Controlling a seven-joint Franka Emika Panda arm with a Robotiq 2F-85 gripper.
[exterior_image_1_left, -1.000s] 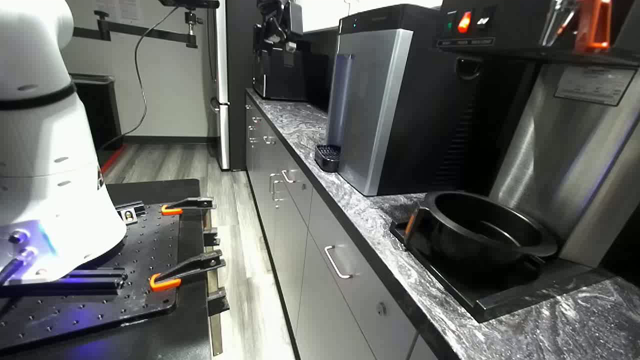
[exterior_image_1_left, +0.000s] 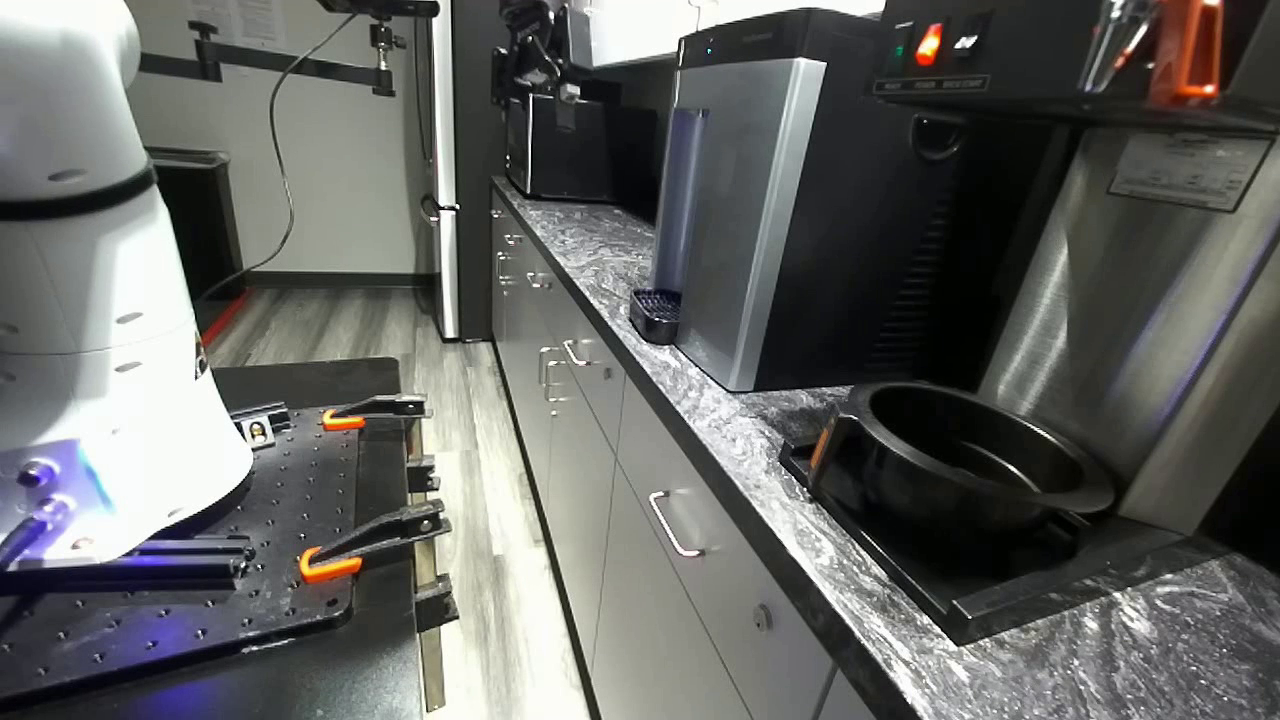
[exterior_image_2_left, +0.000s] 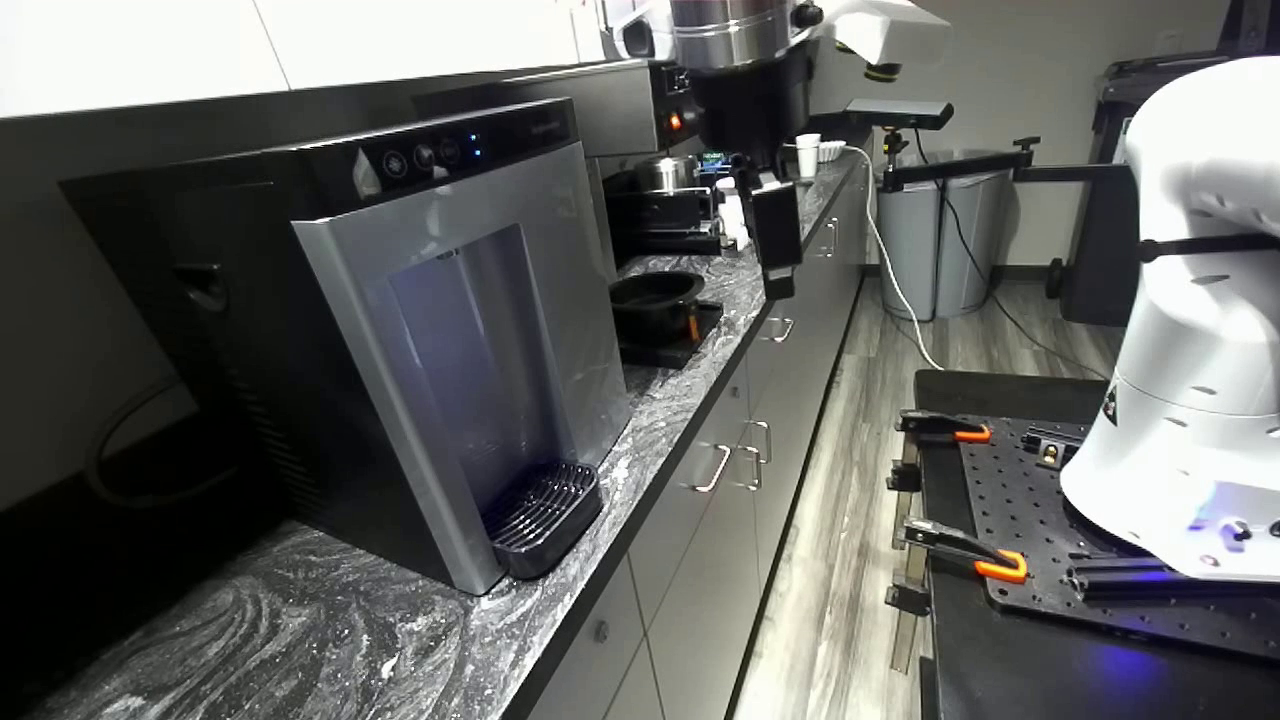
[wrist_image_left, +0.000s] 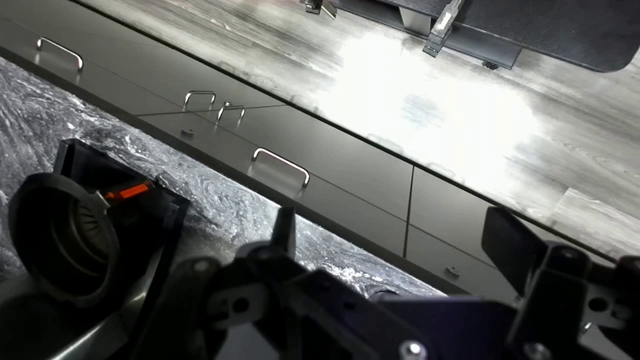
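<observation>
My gripper stands open, its two dark fingers (wrist_image_left: 504, 243) wide apart with nothing between them. In exterior view 2 the gripper (exterior_image_2_left: 774, 246) hangs in the air near the counter's front edge. Exterior view 1 shows only a small part of it at the top, in front of a black box. A round black brew basket (exterior_image_1_left: 894, 462) with an orange mark on its handle sits on the dark base of the coffee machine. From the wrist, that black basket (wrist_image_left: 69, 234) lies at the left, clear of the fingers, its inside seemingly empty.
A grey and black water dispenser (exterior_image_2_left: 342, 348) with a drip tray (exterior_image_2_left: 542, 518) stands on the marbled counter (exterior_image_1_left: 768, 468). The coffee machine (exterior_image_1_left: 1080, 66) overhangs the basket. Opposite is the arm's black table (exterior_image_1_left: 288, 480) with clamps; bare floor (exterior_image_2_left: 792, 600) lies between.
In exterior view 1 the gripper has shifted slightly to the left. The basket, dispenser and counter look the same.
</observation>
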